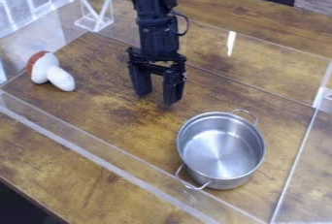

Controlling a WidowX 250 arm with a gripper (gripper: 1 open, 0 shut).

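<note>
A black robot arm comes down from the top centre, and its gripper (155, 80) is low over the wooden table, its dark fingers apart, pointing down; whether anything small is between them is hard to make out. To its lower right stands a steel pot (220, 152) with wire handles. At the left lies a white oblong object with a red part (49, 73), apart from the gripper.
Clear panels edge the wooden table (111, 136) along the front, left and right. A small white upright strip (231, 44) is at the back right. The table between the white object and the pot is bare.
</note>
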